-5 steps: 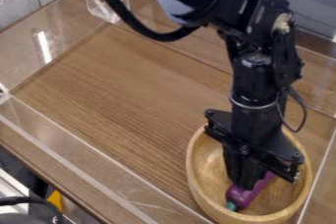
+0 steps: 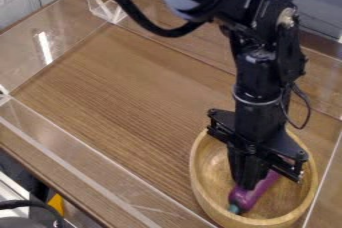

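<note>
My black gripper (image 2: 261, 157) reaches down into a tan round bowl (image 2: 209, 187) at the lower right of the camera view. A purple eggplant-like toy (image 2: 255, 193) with a teal tip lies in the bowl, just under and partly behind the fingers. I cannot tell whether the fingers touch it or how far apart they stand.
The wooden table (image 2: 120, 102) is clear to the left, inside clear side walls. A clear plastic object (image 2: 107, 4) stands at the far upper left. Black cables lie at the lower left edge.
The gripper has shifted slightly within the bowl, and its fingers cover the toy differently. The toy and bowl look nearly unchanged in place.
</note>
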